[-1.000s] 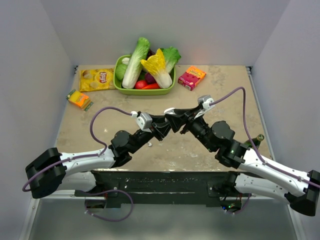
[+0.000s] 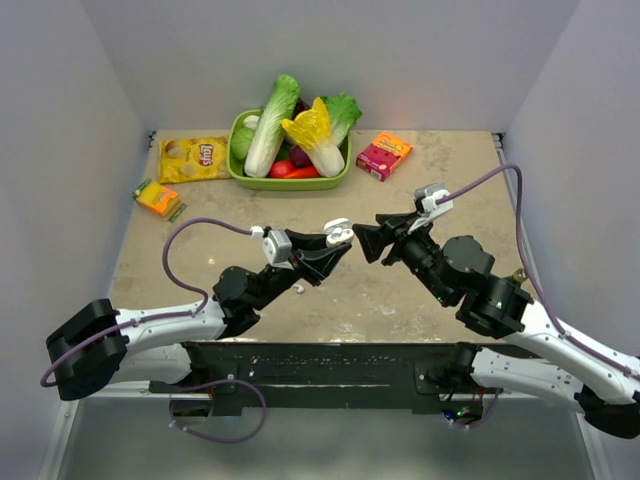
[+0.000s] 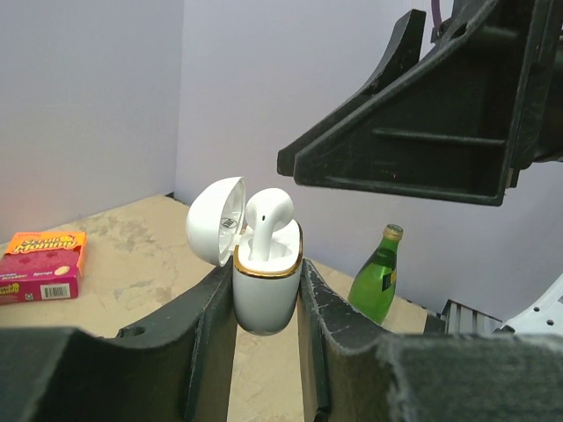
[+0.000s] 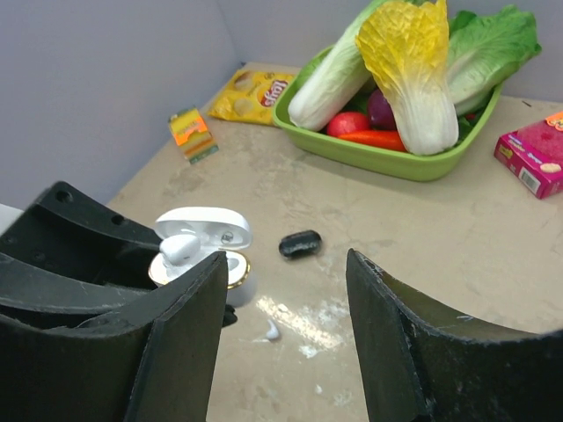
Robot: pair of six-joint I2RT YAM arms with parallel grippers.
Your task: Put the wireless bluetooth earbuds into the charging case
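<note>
The white charging case (image 3: 266, 303) with a gold rim is clasped upright in my left gripper, its lid (image 3: 211, 220) swung open. In it stands one white earbud (image 3: 271, 209), its rounded head well above the rim and its stem running down into the case. Whether it is fully seated I cannot tell. A second small white earbud (image 4: 273, 331) lies on the table, also visible in the top view. My right gripper is open beside the case, its fingers apart with nothing between them.
A green basket (image 2: 290, 184) of vegetables stands at the back, a yellow chip bag (image 2: 193, 160) to its left and a pink box (image 2: 384, 156) to its right. A green bottle (image 3: 376, 280) stands at the right. A small black object (image 4: 300, 244) appears beyond the case.
My right gripper has drawn back to the right from the case, and a gap now shows between them. The left gripper has shifted slightly up and toward the front with the case, which shows more clearly.
</note>
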